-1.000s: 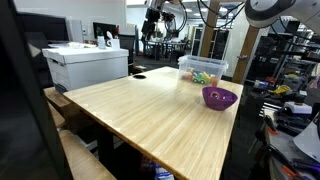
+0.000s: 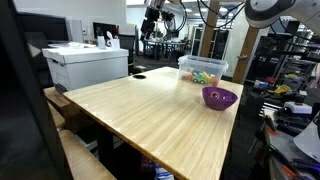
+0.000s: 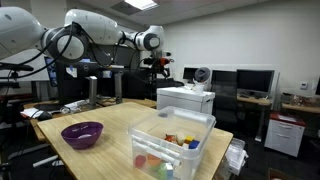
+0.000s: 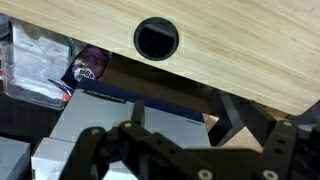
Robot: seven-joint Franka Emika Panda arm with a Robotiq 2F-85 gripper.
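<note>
My gripper hangs high beyond the far end of the wooden table, well above its surface. In the wrist view the two black fingers stand apart, so the gripper is open, with nothing seen between them. A round black cable hole is set in the table near its edge, ahead of the fingers in that view. The purple bowl sits on the table's right side, far from the gripper. Something small may lie inside it. A clear plastic bin with colourful items stands on the table.
Beyond the table edge is a white cardboard box with a dark blue band, below the gripper in the wrist view. Monitors stand on desks behind. Most of the tabletop is bare.
</note>
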